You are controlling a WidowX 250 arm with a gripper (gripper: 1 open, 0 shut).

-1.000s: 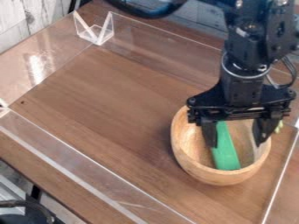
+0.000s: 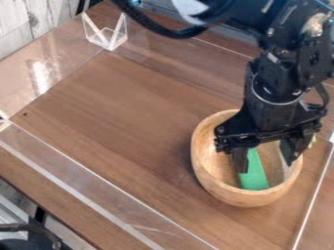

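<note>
A round wooden bowl (image 2: 209, 166) stands on the right side of the table, holding a green elongated object (image 2: 255, 178). My black gripper (image 2: 265, 156) is over the bowl, open, its fingers reaching down at the bowl's rim level above the green object. The gripper hides the back of the bowl.
The wooden table (image 2: 117, 117) is clear to the left. A clear plastic stand (image 2: 104, 31) sits at the far left back. Clear strips run along the table's edges. A small item at the bowl's right is mostly hidden.
The gripper now sits slightly lower over the bowl than a second ago. The bowl and green object look unmoved.
</note>
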